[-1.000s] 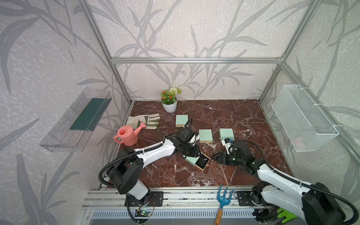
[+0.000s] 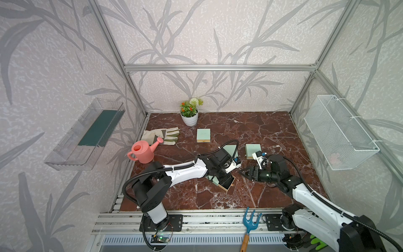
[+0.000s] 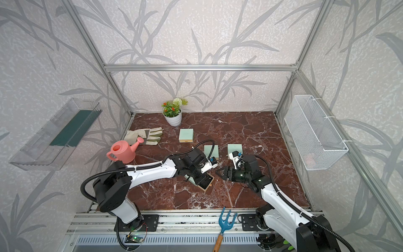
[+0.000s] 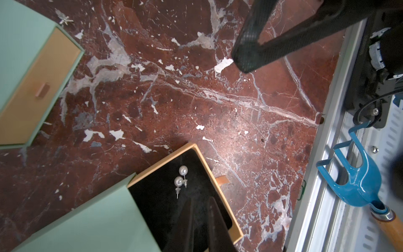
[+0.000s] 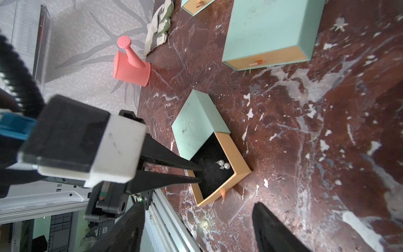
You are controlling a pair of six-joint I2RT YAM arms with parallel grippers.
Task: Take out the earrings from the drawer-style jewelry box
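Observation:
In the left wrist view a mint jewelry box (image 4: 96, 220) stands with its black-lined drawer (image 4: 151, 201) pulled out. Two pearl earrings (image 4: 180, 176) lie on the lining, near the drawer's front corner. My left gripper is over the drawer, its narrow fingers slightly apart with nothing seen between them. The right wrist view shows those fingers (image 5: 168, 157) from the side, tips over the drawer and short of the earrings (image 5: 223, 164). To the right of the box is my right gripper, part open and empty.
Other mint boxes (image 2: 203, 134) (image 2: 253, 149) stand shut further back. A coral watering can (image 2: 143, 151), gloves (image 2: 172, 135) and a potted plant (image 2: 189, 118) are at the back left. A blue hand fork (image 2: 250, 224) lies along the front rail. The right side of the table is clear.
My left gripper has moved right, from above the box body to over its drawer, now covering part of it from above. The right arm has shifted slightly.

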